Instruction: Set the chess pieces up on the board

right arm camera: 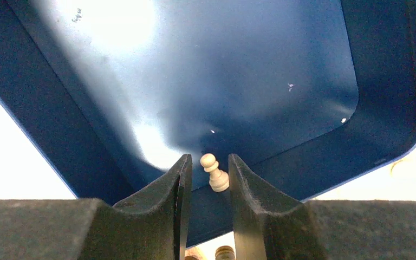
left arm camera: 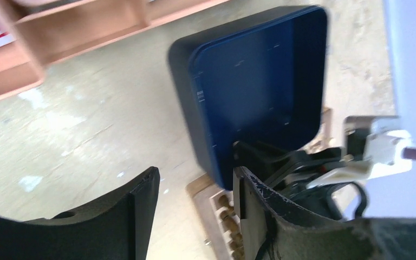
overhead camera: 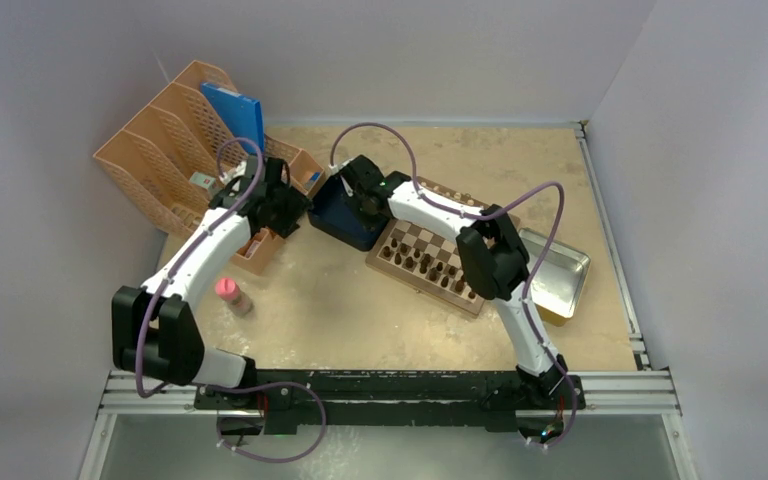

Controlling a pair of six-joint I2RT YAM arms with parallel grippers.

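A small light chess piece [right arm camera: 214,176] lies inside the dark blue bin [right arm camera: 249,65] near one wall, between the open fingers of my right gripper, which reaches into the bin from above. The chessboard [overhead camera: 420,240] has several dark pieces standing along its near side and some light ones on the far side, partly hidden by the right arm. My left gripper is open and empty, over the table just left of the bin [left arm camera: 249,81].
A tan organizer [overhead camera: 160,150] with a blue folder [overhead camera: 232,115] stands at the back left. A pink-capped bottle [overhead camera: 230,300] stands at front left, a metal tray [overhead camera: 560,280] at the right. The front middle is clear.
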